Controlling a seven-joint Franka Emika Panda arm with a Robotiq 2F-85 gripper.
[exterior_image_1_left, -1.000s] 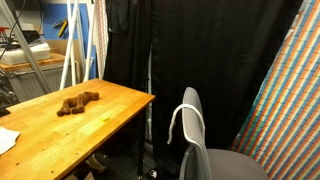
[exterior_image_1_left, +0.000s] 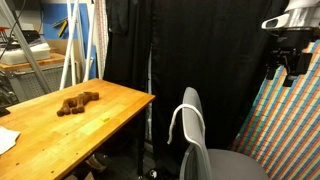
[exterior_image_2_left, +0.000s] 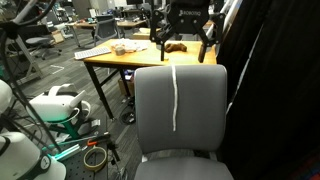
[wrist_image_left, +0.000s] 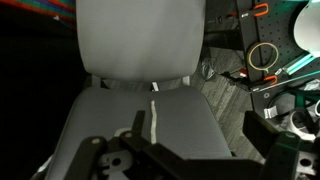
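A grey chair has an upright backrest (exterior_image_2_left: 192, 110), and a thin whitish strip (exterior_image_2_left: 175, 98) hangs down its front face. From the side, the strip (exterior_image_1_left: 178, 121) loops over the backrest's top edge. My gripper (exterior_image_2_left: 183, 47) stands open above the backrest, its two fingers apart with nothing between them. The wrist view looks down on the chair, with the strip (wrist_image_left: 153, 121) showing in the gap between the fingertips, near the left one. In exterior view 1 the gripper (exterior_image_1_left: 280, 78) shows at upper right, above the chair.
Behind the chair, a wooden table (exterior_image_1_left: 110, 105) carries a brown plush toy (exterior_image_1_left: 78, 102). Black curtains (exterior_image_1_left: 220, 60) hang alongside. A rack of tools and cables (wrist_image_left: 270, 50) stands to one side of the chair in the wrist view.
My gripper and arm have come into exterior view 1 from the right edge, over the chair. The chair, strip and plush toy have stayed put.
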